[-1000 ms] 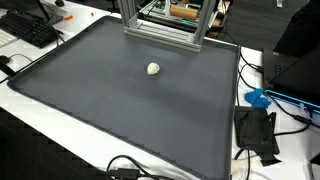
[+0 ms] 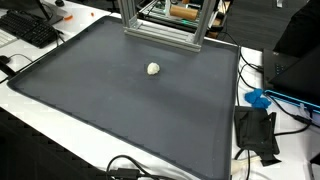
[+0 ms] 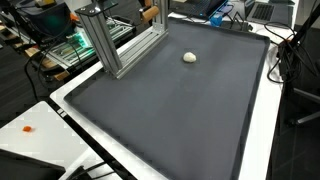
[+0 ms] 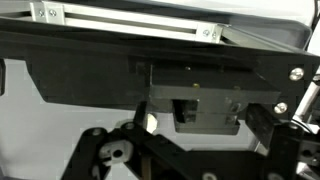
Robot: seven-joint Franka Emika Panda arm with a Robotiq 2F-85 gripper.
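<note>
A small off-white round object point(image 2: 153, 69) rests on the grey mat point(image 2: 110, 105), toward its far side. Exterior view 2 shows the same pale object point(image 3: 189, 57) with clear mat around it. My gripper appears only in the wrist view, its fingers wide apart. A dark rectangular piece shows in the gap between the fingers; whether they touch it cannot be told. Behind the left finger, the pale object point(image 4: 151, 123) is partly hidden. Neither exterior view shows the gripper.
A metal frame point(image 2: 163, 38) stands at the mat's far edge, with a wooden piece point(image 2: 183, 13) in it. Cables and a black item point(image 2: 256, 131) lie to the right, near a blue item point(image 2: 258, 99). A keyboard point(image 2: 28, 28) sits at far left. Most of the mat is bare.
</note>
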